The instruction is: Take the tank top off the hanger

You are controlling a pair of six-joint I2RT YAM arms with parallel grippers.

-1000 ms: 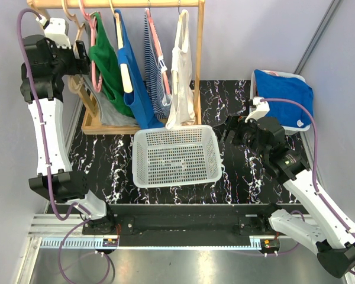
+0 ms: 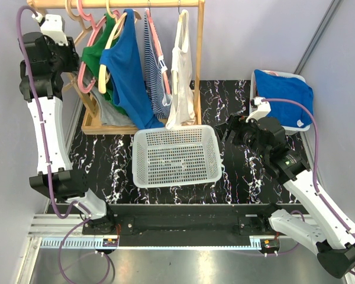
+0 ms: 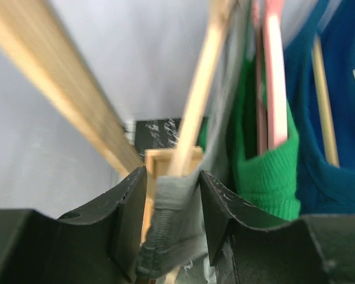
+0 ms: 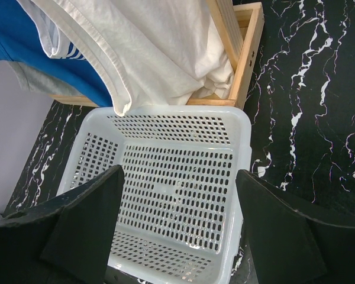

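Note:
On the rack hang a grey top (image 2: 112,115), a green top (image 2: 93,56), a blue top (image 2: 133,83), a striped top (image 2: 152,71) and a white tank top (image 2: 181,77), each by hangers. My left gripper (image 2: 71,56) is at the rack's left end; in the left wrist view its part-open fingers straddle grey fabric (image 3: 168,207) at the end of a wooden hanger (image 3: 198,89); whether it grips cannot be told. My right gripper (image 2: 228,130) stands open at the white basket's right, nothing between its fingers.
The white basket (image 2: 139,154) sits in front of the rack (image 2: 92,128). A bin with blue cloth (image 2: 284,92) stands at the back right. Dark marble surface shows around the basket.
My left gripper has shifted left, away from the middle of the rack; the blue and green tops and their hangers have swung and tilted. The right arm is unchanged.

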